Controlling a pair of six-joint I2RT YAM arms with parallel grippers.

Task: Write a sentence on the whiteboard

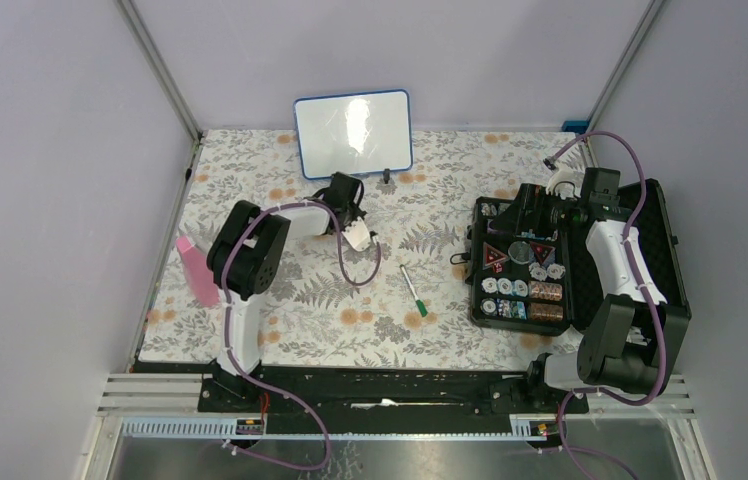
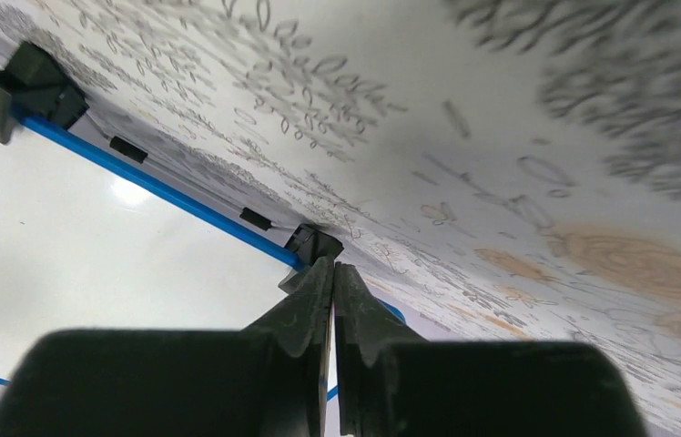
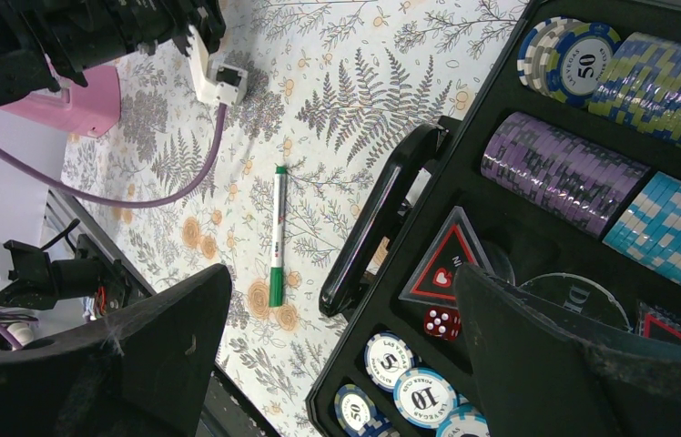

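The blue-rimmed whiteboard (image 1: 335, 140) leans at the back of the table, with glare on its face; I can make out no writing on it in the top view. Just in front of its lower edge is my left gripper (image 1: 346, 188). In the left wrist view that gripper is nearly shut, its tips close together, and a sliver of the board with its blue rim shows between the fingers. Behind the tips is a black foot (image 2: 313, 244) on the board's rim. A white marker with green ends (image 1: 414, 291) lies alone mid-table. Over the open case, my right gripper stands open and empty.
The black case (image 1: 480, 285) at the right holds poker chips, dice and card pieces, its lid open behind the right arm. A pink object (image 1: 198, 270) stands at the left edge. Patterned tabletop around the marker is clear. Purple cables loop along both arms.
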